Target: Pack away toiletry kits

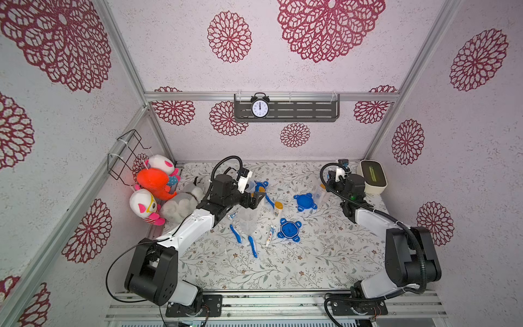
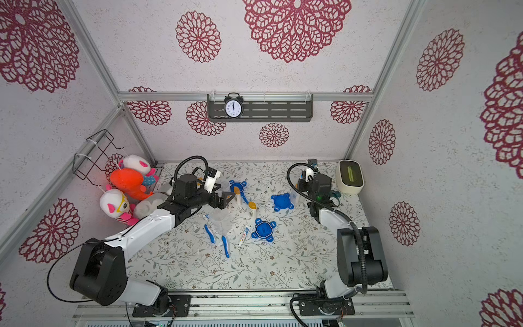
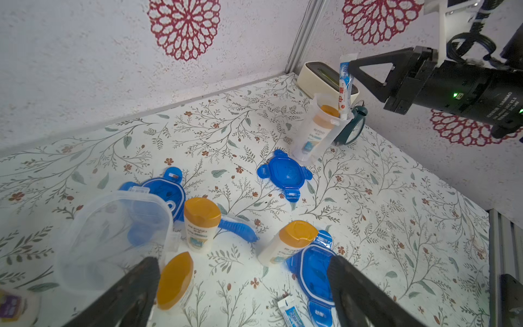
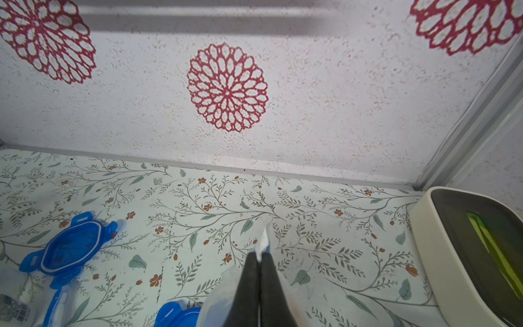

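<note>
My right gripper is shut on a toothpaste tube [image 3: 345, 90], which hangs upright with its cap end down at the mouth of a clear cup [image 3: 305, 142]. An orange-capped bottle [image 3: 321, 126] stands inside that cup. My left gripper [image 1: 256, 200] is open over the left group, its fingers [image 3: 362, 297] wide apart. Below it are another clear cup [image 3: 111, 239] standing upright, orange-capped bottles [image 3: 202, 223], and a blue toothbrush [image 3: 238, 227]. Blue lids [image 1: 305, 201] lie flat. Another tube [image 1: 270, 235] and toothbrushes [image 1: 252, 246] rest nearer the front.
Plush toys [image 1: 158, 188] crowd the left side of the table. A cream box [image 1: 373, 177] stands in the back right corner, with a dark green clock [image 3: 353, 126] beside the right cup. The table's front right is clear.
</note>
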